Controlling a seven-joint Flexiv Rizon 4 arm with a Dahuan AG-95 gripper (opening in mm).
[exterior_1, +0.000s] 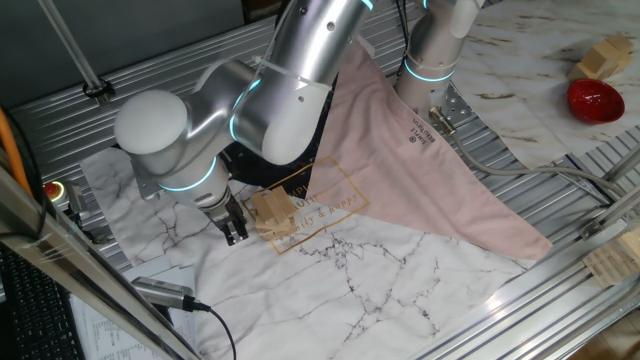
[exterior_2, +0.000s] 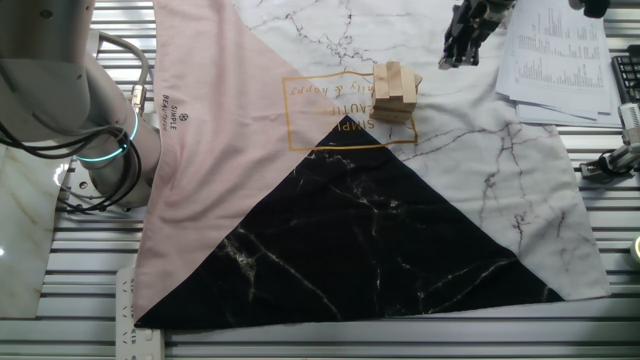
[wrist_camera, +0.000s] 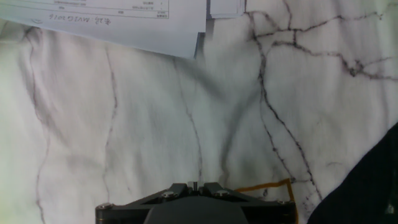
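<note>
A small cluster of pale wooden blocks sits on the cloth, over the gold-printed frame; in exterior view 2 the wooden blocks look stacked close together. My gripper points down over the white marbled part, just left of the blocks in exterior view 1 and apart from them in exterior view 2. At the bottom of the wrist view, the gripper has its fingertips together, with nothing visible between them. The blocks are out of the wrist view.
The cloth has pink, black and white marbled parts. Printed papers lie beyond the gripper. A red bowl and more wooden blocks stand at the far right. A cabled device lies at the lower left.
</note>
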